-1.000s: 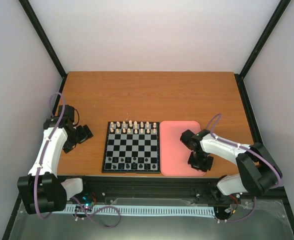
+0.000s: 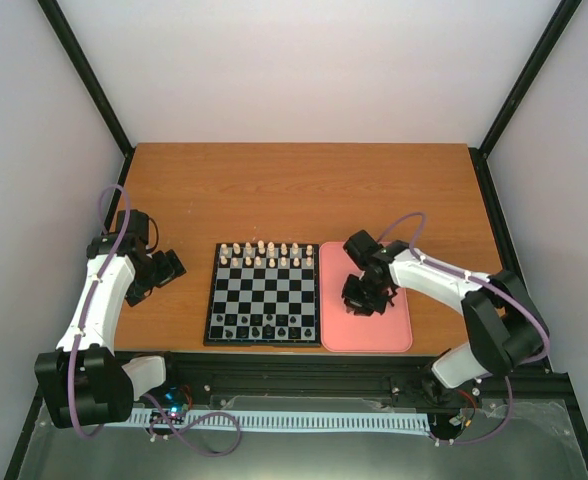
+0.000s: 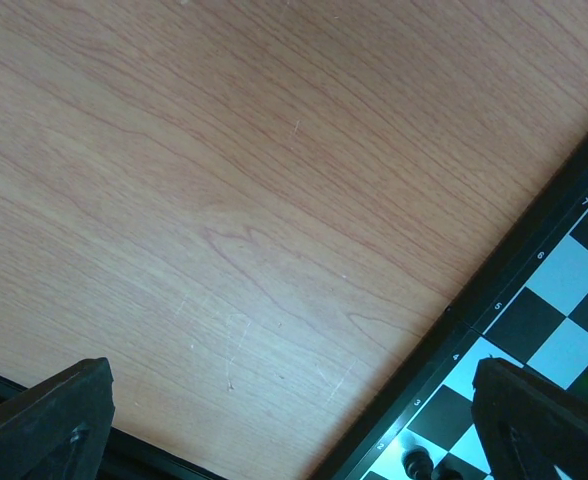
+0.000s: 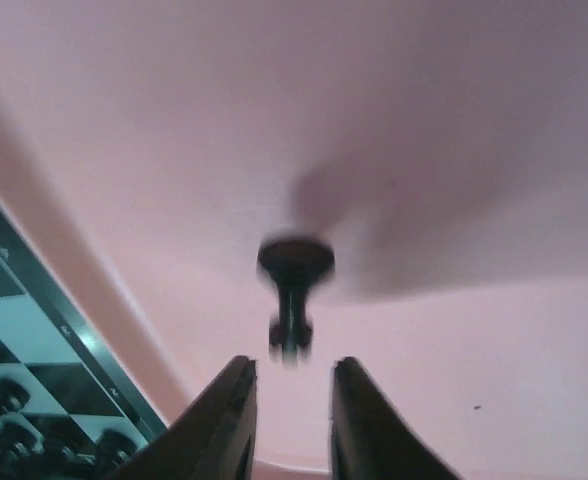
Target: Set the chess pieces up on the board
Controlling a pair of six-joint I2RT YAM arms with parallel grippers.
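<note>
The chessboard point(image 2: 262, 300) holds light pieces along its back rows and dark pieces along its front rows. On the pink tray point(image 2: 359, 340) my right gripper point(image 2: 359, 305) hangs low. In the right wrist view a blurred dark chess piece point(image 4: 294, 270) is in the air above the pink surface, just beyond the fingertips point(image 4: 232, 385), which are apart with nothing visible between them. My left gripper point(image 2: 164, 280) stands open over the wood left of the board; in the left wrist view its fingers point(image 3: 44, 420) are wide apart and empty.
The wooden table point(image 2: 294, 190) is clear behind the board and tray. Dark frame rails run along the sides and front edge.
My right arm has moved left and slightly toward the back over the tray, closer to the board. Just now its gripper dropped the dark chess piece it was holding onto the pink tray. The left arm has not moved.
</note>
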